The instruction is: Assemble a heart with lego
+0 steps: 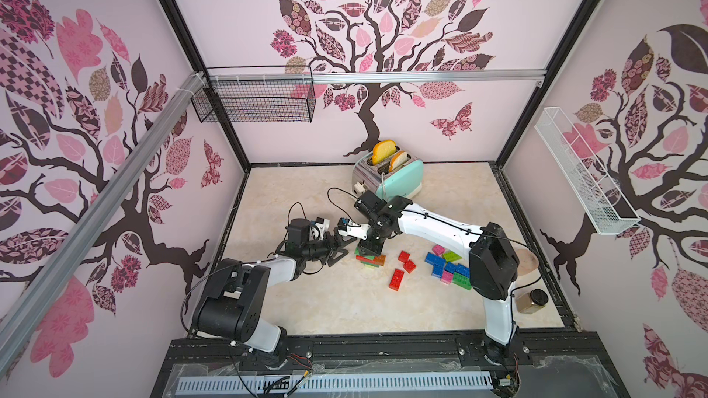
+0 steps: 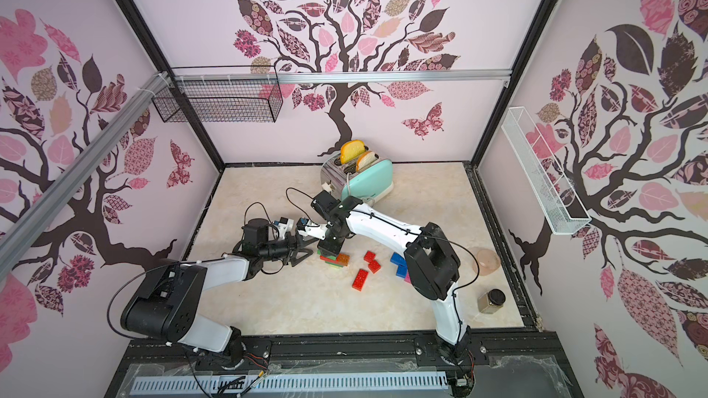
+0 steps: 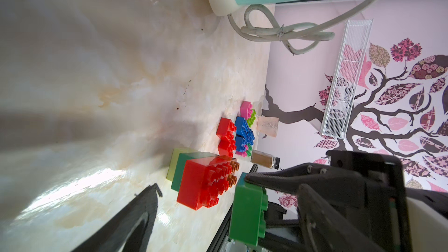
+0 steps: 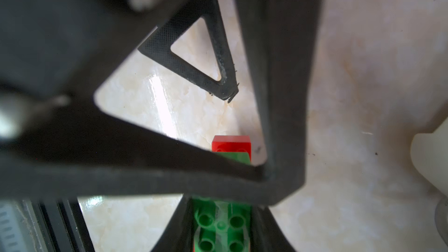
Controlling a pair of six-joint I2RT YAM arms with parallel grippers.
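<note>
A green brick (image 3: 247,210) is held in my right gripper, shut on its sides. Just beside it in the left wrist view is a small stack with a red brick (image 3: 196,182) over dark green and pale green ones, plus an orange piece at its far end. My left gripper (image 1: 335,248) stands open left of the stack, its fingers reaching toward the held brick, nothing between them. Two small red bricks (image 1: 408,265) and a longer red brick (image 1: 396,279) lie loose to the right.
Blue, pink and green bricks (image 1: 450,269) lie further right. A toaster (image 1: 399,177) with a cable stands behind the grippers. A jar (image 2: 491,302) is at the front right. The front left of the table is clear.
</note>
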